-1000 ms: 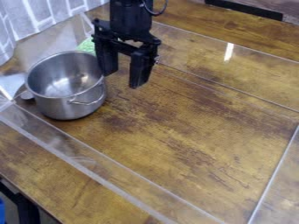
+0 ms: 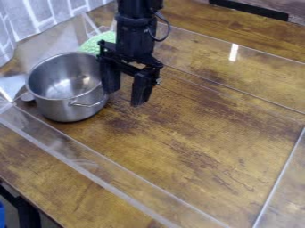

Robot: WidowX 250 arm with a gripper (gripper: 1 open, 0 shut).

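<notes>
A steel pot (image 2: 66,98) with wire handles sits at the left of the wooden table. My black gripper (image 2: 127,87) hangs just right of the pot's rim, its two fingers spread apart, with nothing visible between them. Behind the gripper and pot lies a pale green item (image 2: 98,43), partly hidden by the arm.
The wooden table (image 2: 202,134) is clear to the right and in front. A white crumpled sheet or cloth (image 2: 24,27) is at the back left, and a dark edge runs along the top right.
The gripper has shifted slightly down. The pot looks unmoved.
</notes>
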